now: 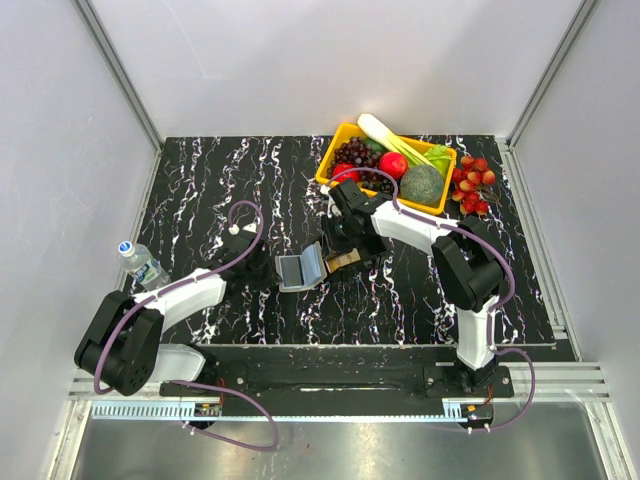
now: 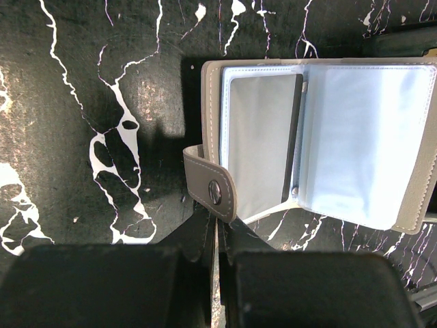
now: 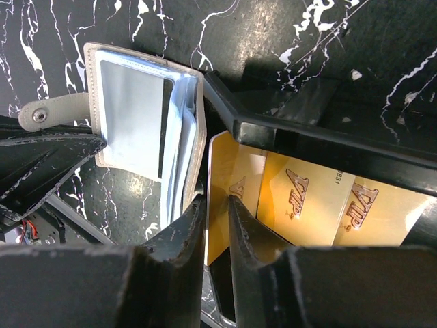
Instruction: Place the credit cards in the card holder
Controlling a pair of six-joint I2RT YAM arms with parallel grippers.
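Note:
The beige card holder [image 2: 212, 102] lies open, its clear sleeves [image 2: 365, 137] spread to the right in the left wrist view. At its strap end [image 2: 213, 184], my left gripper is shut with its fingertips on the holder's thin edge. Several gold cards [image 3: 304, 198] stand fanned in a black box [image 3: 328, 147] just right of the holder. Over the leftmost card [image 3: 217, 160], my right gripper has its fingers a little apart, one on each side of the card's edge. The lower part of that card is hidden by the fingers.
Behind the right arm stands a yellow basket [image 1: 323, 172] of fruit and vegetables, with red fruit [image 1: 473, 185] beside it. A water bottle [image 1: 145, 266] is near the left arm. The black marbled table [image 1: 270, 185] has clear room at the back left and front right.

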